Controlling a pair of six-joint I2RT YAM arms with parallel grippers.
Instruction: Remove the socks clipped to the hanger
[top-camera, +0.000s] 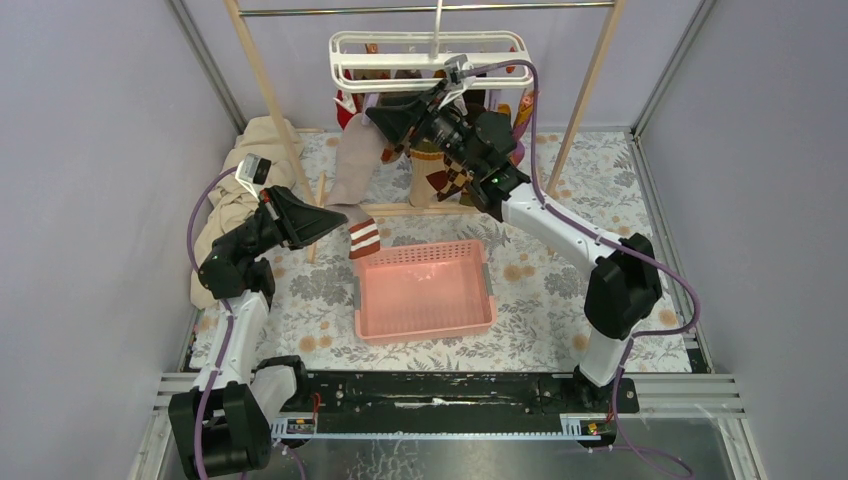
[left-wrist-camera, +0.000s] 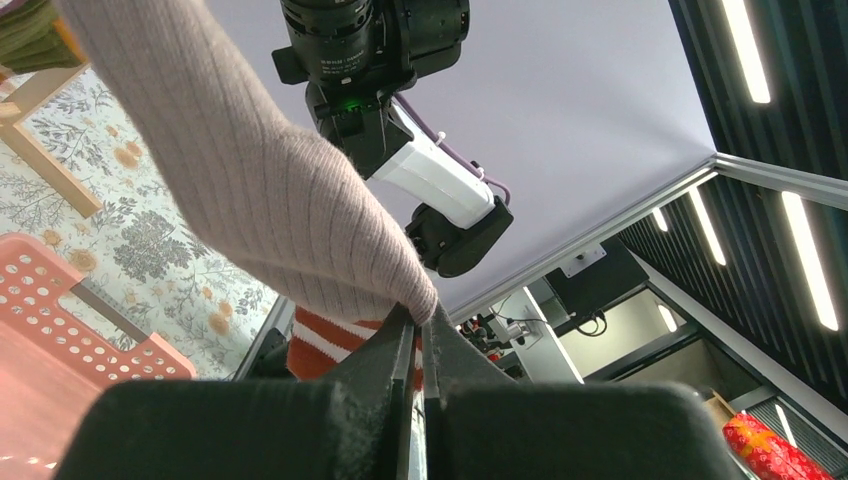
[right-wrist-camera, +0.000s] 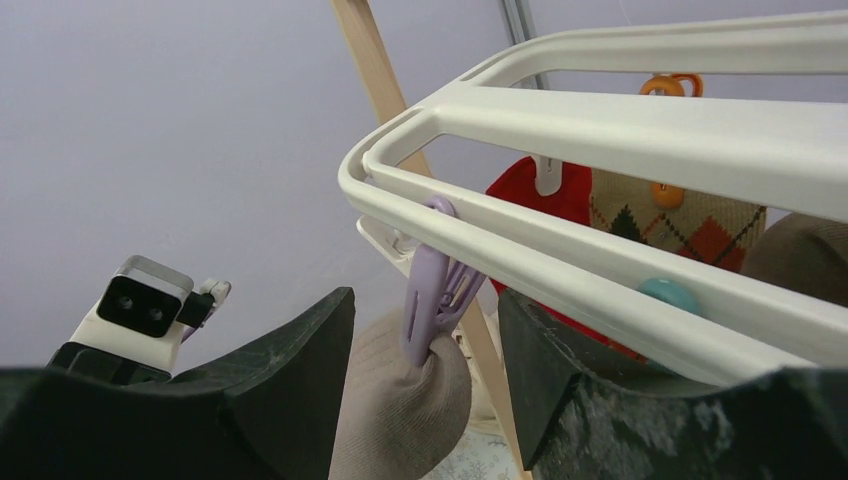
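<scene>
A long pinkish-grey sock (top-camera: 357, 165) with a red-and-white striped end (top-camera: 364, 236) hangs from the white hanger (top-camera: 430, 86). My left gripper (top-camera: 337, 220) is shut on this sock, whose ribbed fabric (left-wrist-camera: 290, 200) runs up from the fingertips. In the right wrist view a purple clip (right-wrist-camera: 425, 300) holds the sock's top (right-wrist-camera: 400, 400) at the hanger's rail. My right gripper is open around that clip, its fingers to either side and slightly below. Other socks (right-wrist-camera: 670, 225) hang behind the rails on further clips.
A pink basket (top-camera: 425, 300) stands empty on the patterned mat below. A wooden stand (top-camera: 255, 75) frames the hanger. Beige cloth (top-camera: 215, 225) lies at the back left. The mat at right is largely clear.
</scene>
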